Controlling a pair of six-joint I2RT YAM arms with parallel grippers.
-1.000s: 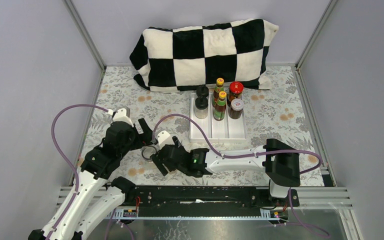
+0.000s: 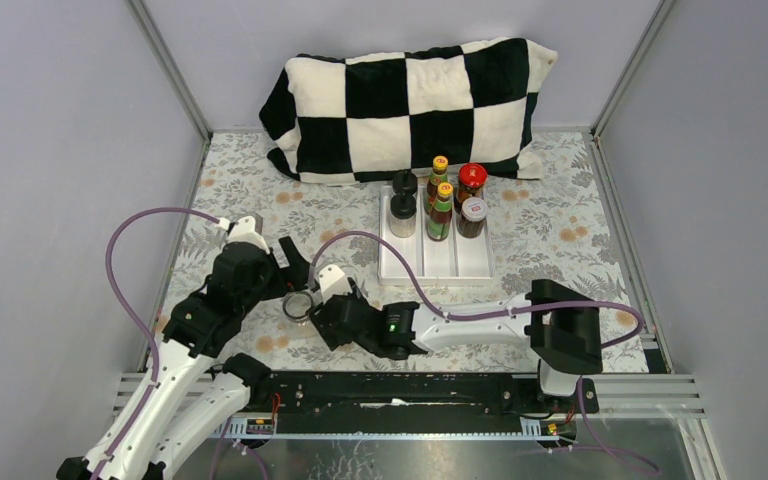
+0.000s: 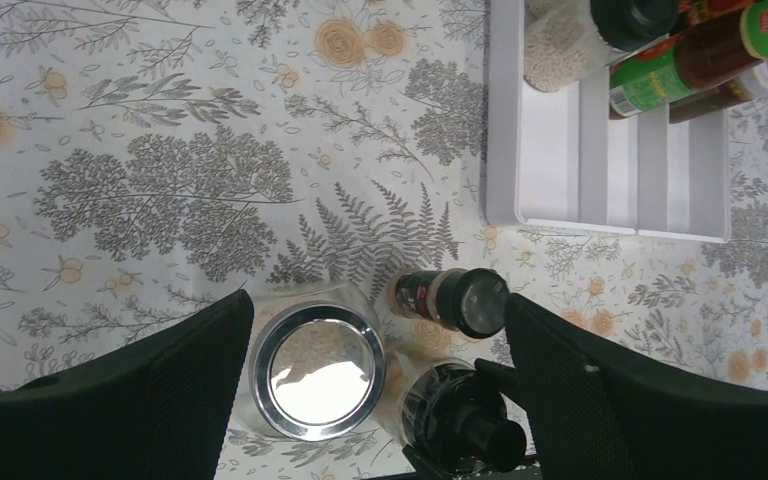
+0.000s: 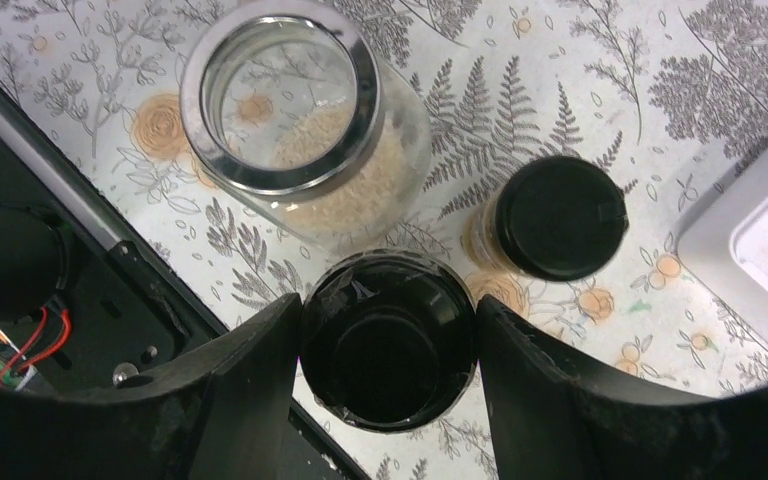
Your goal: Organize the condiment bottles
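Observation:
In the right wrist view my right gripper is shut on a black-capped bottle point(image 4: 388, 345), a fingertip pressing each side of its cap. That bottle's clear body shows partly in the left wrist view. Beside it stands a glass jar point(image 4: 360, 190) of pale grains with a silver-rimmed lid. A small spice jar point(image 4: 560, 218) with a black lid is close by on the other side. My left gripper stands open above the glass jar, its fingers wide apart and touching nothing. The white divided tray point(image 2: 487, 263) holds several bottles and jars.
Two black-topped bottles point(image 2: 403, 212) occupy the tray's left compartment, sauce bottles point(image 2: 440, 218) the middle, and jars point(image 2: 473, 212) the right. Front sections of the tray are empty. A checkered cushion point(image 2: 410, 100) lies behind it. Both arms are close together at the front left.
My right gripper's fingers have closed from a wider spread onto the black cap.

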